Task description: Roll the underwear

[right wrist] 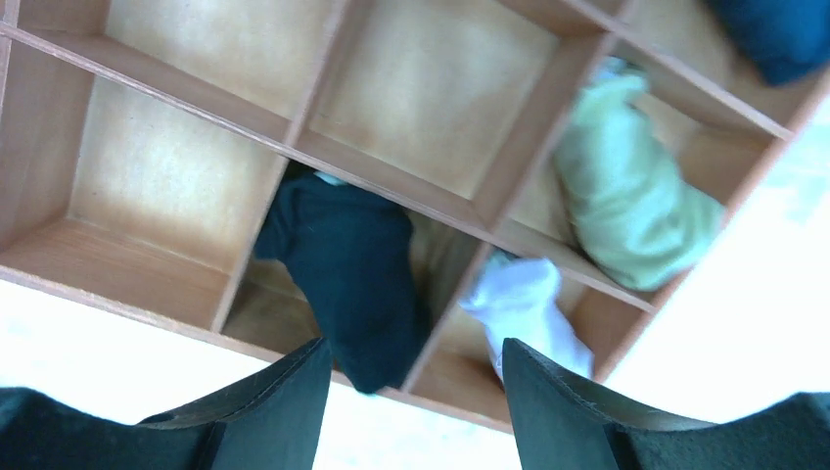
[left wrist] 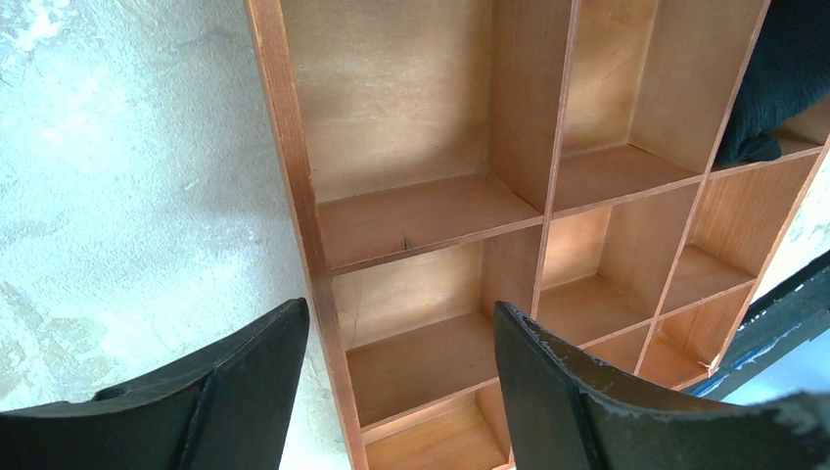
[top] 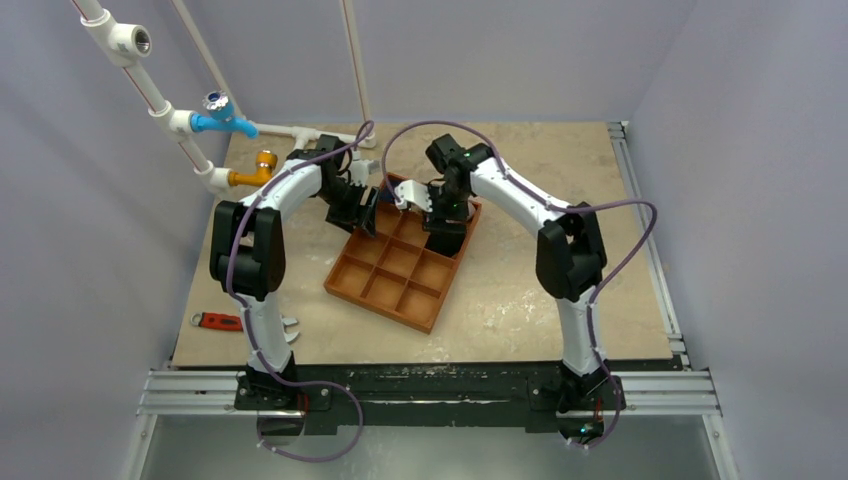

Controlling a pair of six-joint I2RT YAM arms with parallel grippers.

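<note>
Dark rolled underwear [right wrist: 343, 269] lies in one compartment of the wooden divided box [top: 379, 270], slightly askew, its lower end over the box's edge in the right wrist view. A green roll [right wrist: 631, 186] and a pale lilac one [right wrist: 529, 304] occupy neighbouring compartments, and a navy roll [right wrist: 768, 34] sits in a far corner. My right gripper is open above the box's right edge, nothing between its fingers. Over the box's left rim, my left gripper has its fingers apart and empty; the dark underwear [left wrist: 778, 83] shows at the left wrist view's upper right.
Several compartments nearer the table's front are empty. A red-handled wrench [top: 225, 321] lies at the left, and pipes with a blue tap [top: 222, 122] and an orange fitting [top: 255, 172] stand behind the left arm. The table's right side [top: 560, 240] is clear.
</note>
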